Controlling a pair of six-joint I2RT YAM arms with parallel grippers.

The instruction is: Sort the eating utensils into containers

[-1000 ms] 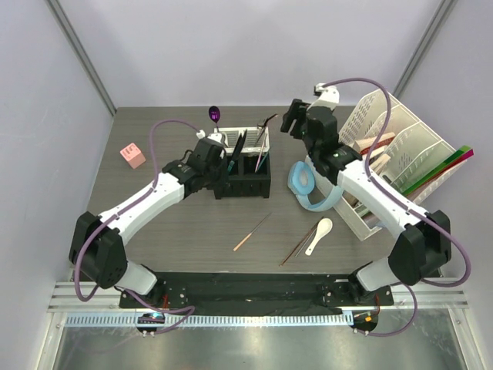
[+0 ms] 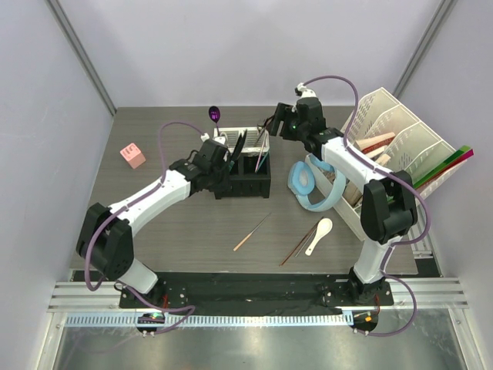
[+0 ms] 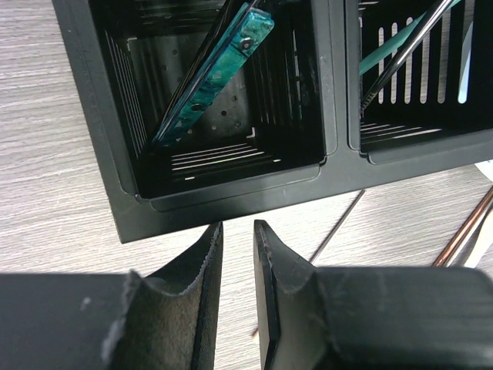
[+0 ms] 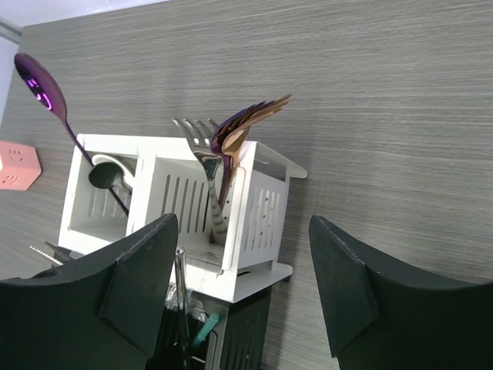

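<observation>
A two-part utensil holder, black in front [image 2: 243,185] and white behind [image 4: 254,223], holds knives, forks and spoons. Over the black part's front edge my left gripper is open a narrow gap, with nothing between its fingers. My right gripper hangs open above the white part's right side, near the forks [image 4: 208,154]. A thin wood-handled utensil [image 2: 245,239], several sticks [image 2: 293,254] and a white spoon [image 2: 320,231] lie loose on the table in front.
A white rack of boards [image 2: 420,146] fills the right side, with a coiled blue object [image 2: 316,204] beside it. A pink cube [image 2: 132,154] sits at left. The table's left front is clear.
My right gripper has moved left toward the holder's white part. The left arm has shifted slightly to the right.
</observation>
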